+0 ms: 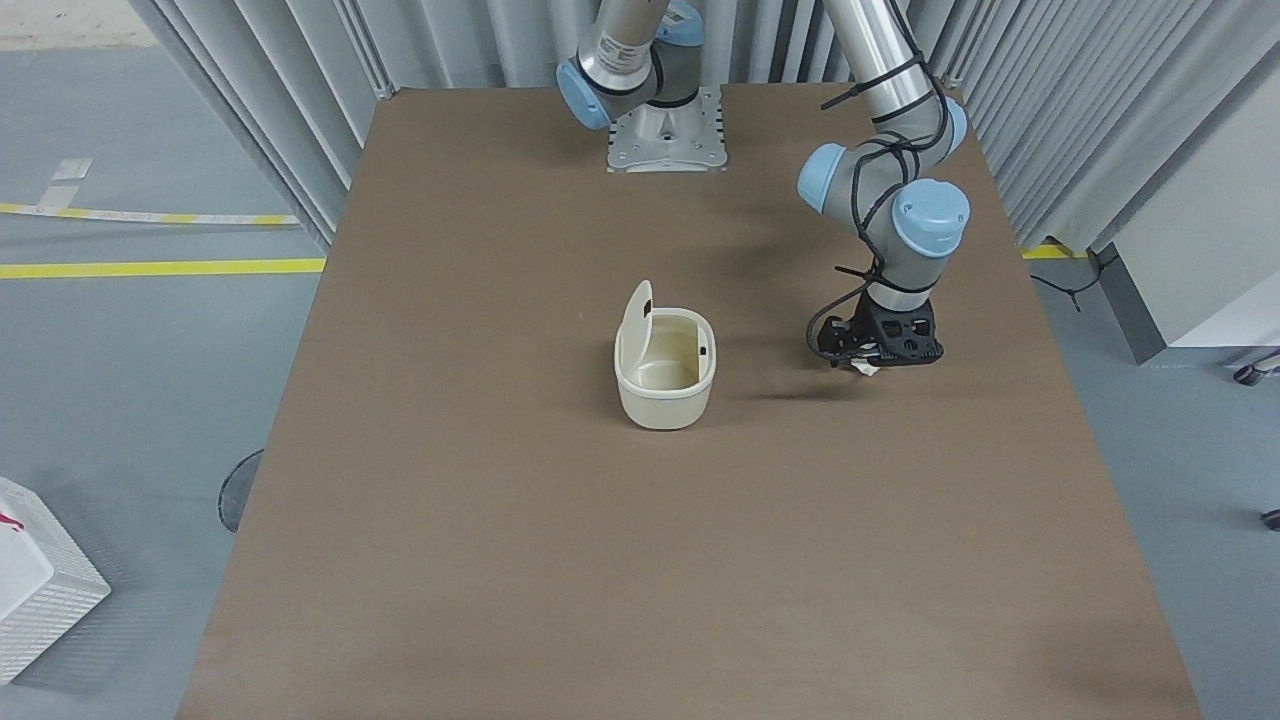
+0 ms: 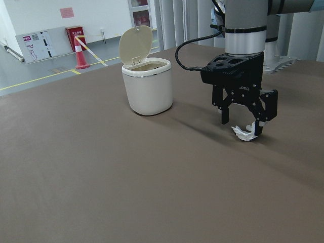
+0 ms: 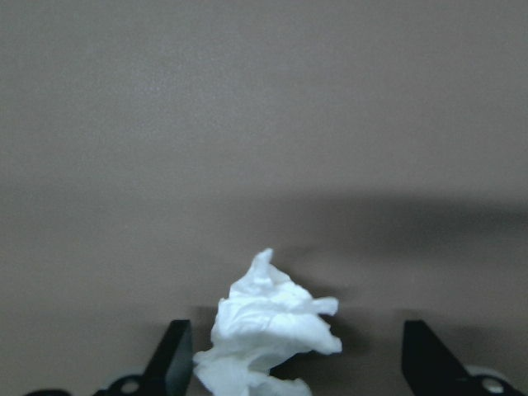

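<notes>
A crumpled white tissue lies on the brown table, between the open fingers of my gripper in the wrist view, nearer the left finger. In the left view my black gripper stands low over the tissue; in the front view the gripper mostly hides it. A white lidded bin stands left of the gripper, its lid raised and its inside visibly empty in the front view.
The brown table is otherwise clear, with wide free room in front. The robot's base plate sits at the back edge, before grey curtains.
</notes>
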